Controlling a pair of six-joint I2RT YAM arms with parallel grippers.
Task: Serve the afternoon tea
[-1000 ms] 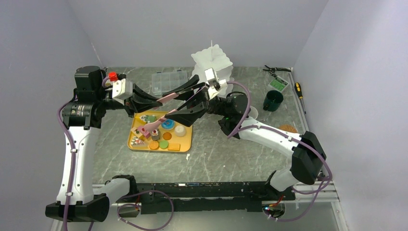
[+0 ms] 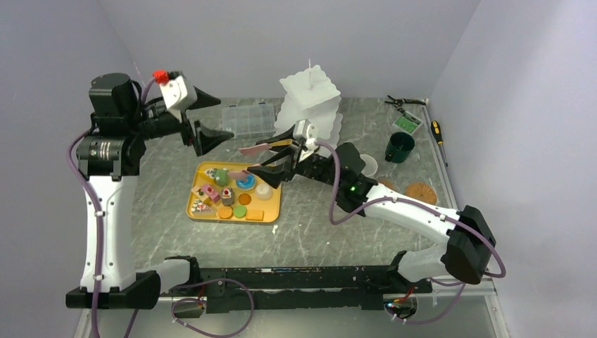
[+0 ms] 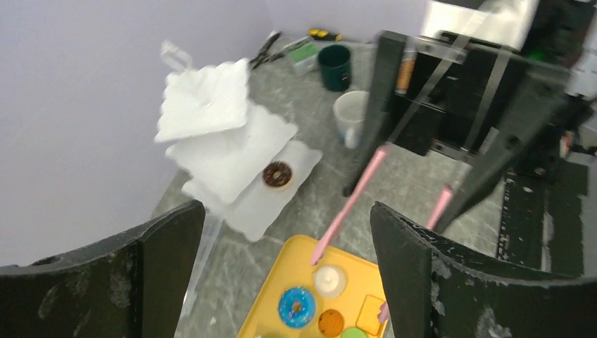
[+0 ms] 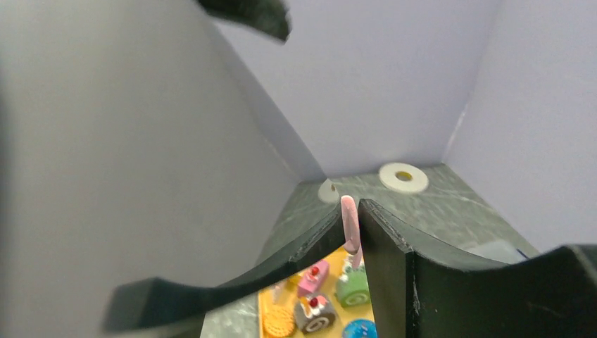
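My left gripper [image 2: 215,118] hangs open over the left back of the table, nothing between its fingers. Right of it my right gripper [image 2: 267,159] carries pink tongs, their arms [image 3: 339,218] pointing down above the yellow tray [image 2: 271,211]. The right fingers look part open around the tongs; their exact hold is unclear. On the tray sit toy cakes, a blue donut [image 3: 296,307] and round pieces. A white tiered stand [image 2: 310,95] with a chocolate donut [image 3: 277,174] on it stands at the back.
A clear plastic box [image 2: 246,120] lies at the back. A white cup [image 3: 349,113], green mug [image 2: 400,146], pliers and screwdriver [image 2: 438,139] sit at the right. The front of the table is clear.
My left gripper has opened and moved up and back, away from the tongs. My right gripper has shifted slightly right with the tongs.
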